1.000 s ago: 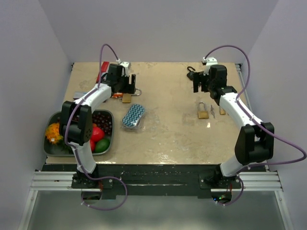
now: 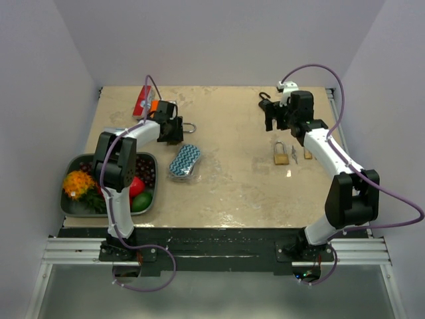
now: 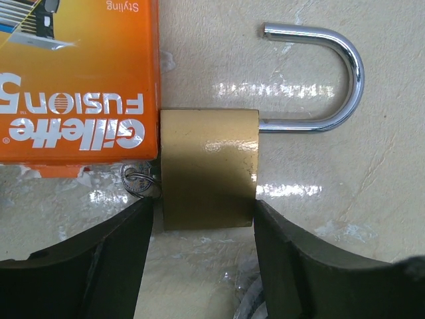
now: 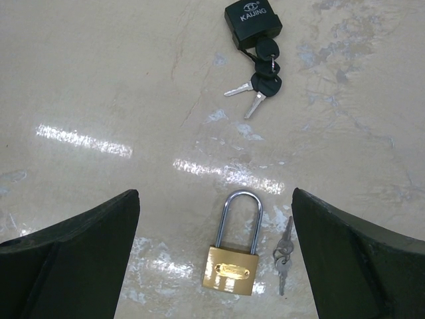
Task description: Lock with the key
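Observation:
A brass padlock (image 3: 210, 166) with its steel shackle (image 3: 348, 66) swung out lies beside an orange Gillette box (image 3: 73, 80), a key ring at its left. My left gripper is down at the padlock, fingers at either side of it, part open; whether they grip is unclear. My right gripper stands open above the table. Below it in the right wrist view are a brass padlock (image 4: 229, 269), small silver keys (image 4: 282, 262), and a black KAIJING padlock (image 4: 254, 23) with black-headed keys (image 4: 267, 84).
A tray of fruit (image 2: 80, 209) fills the front left, a zigzag-patterned case (image 2: 184, 159) lies right of it, and a red box (image 2: 141, 100) is at the back left. The middle of the table is mostly clear.
My left gripper has lowered onto the left brass padlock and its fingers have narrowed around it. The right arm shows almost no movement.

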